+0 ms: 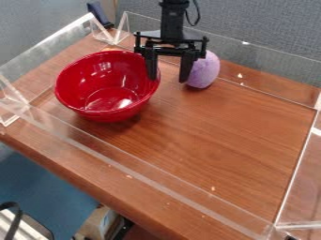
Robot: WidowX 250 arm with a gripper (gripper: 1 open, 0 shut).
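Observation:
My black gripper [168, 66] hangs at the back centre, its two fingers pointing down and spread apart, one at the right rim of a large red bowl [105, 87], the other just left of a purple round object [204, 70]. I see nothing held between the fingers. The bowl sits upright on the wooden table and looks empty. The purple object is partly hidden behind the gripper.
Clear plastic walls [276, 67] edge the wooden table [213, 159]. The front and right of the tabletop are bare. A small yellowish thing behind the bowl is mostly hidden.

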